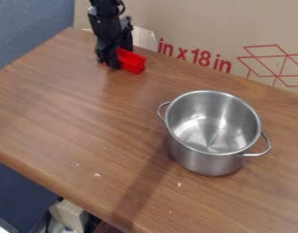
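A red block [130, 62] sits near the back of the wooden table, with my black gripper [113, 58] down on it from above, shut on it. The fingers partly cover the block's left part. A steel pot [212, 133] with two loop handles stands on the right half of the table, apart from the block.
Behind the table stands a cardboard panel [224, 32] with red print. A blue-grey surface [29, 82] lies beyond the left edge. The left and front parts of the wooden table [78, 136] are clear.
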